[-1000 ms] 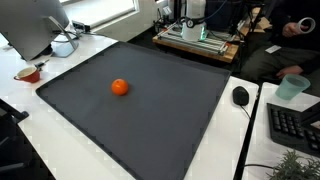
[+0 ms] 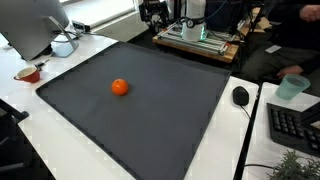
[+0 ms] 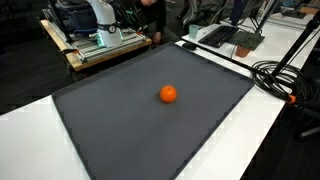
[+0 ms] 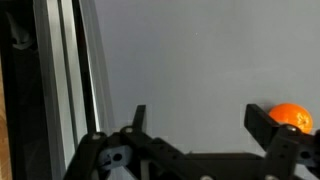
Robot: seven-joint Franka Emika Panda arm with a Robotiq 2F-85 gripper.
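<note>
An orange ball or fruit (image 2: pixel 120 87) rests on the dark grey mat (image 2: pixel 150 125), towards the left in exterior view 1. The same orange (image 3: pixel 168 93) is near the middle of the mat in exterior view 2. In the wrist view my gripper stands open, its two dark fingers wide apart and only bare grey surface between them. The orange (image 4: pixel 292 117) shows at the right edge there, outside the fingers and partly covered by the right finger. Exterior view 1 catches the gripper (image 2: pixel 183 14) at the top, beyond the mat's far edge.
A red cup (image 2: pixel 28 74) stands at the left on the white table. On the right are a black mouse (image 2: pixel 240 96), a pale green cup (image 2: pixel 292 87) and a keyboard (image 2: pixel 295 128). Coiled black cable (image 3: pixel 283 78) lies beside the mat. Around the orange the mat is clear.
The gripper has come into view at the top of exterior view 1. The orange has not moved.
</note>
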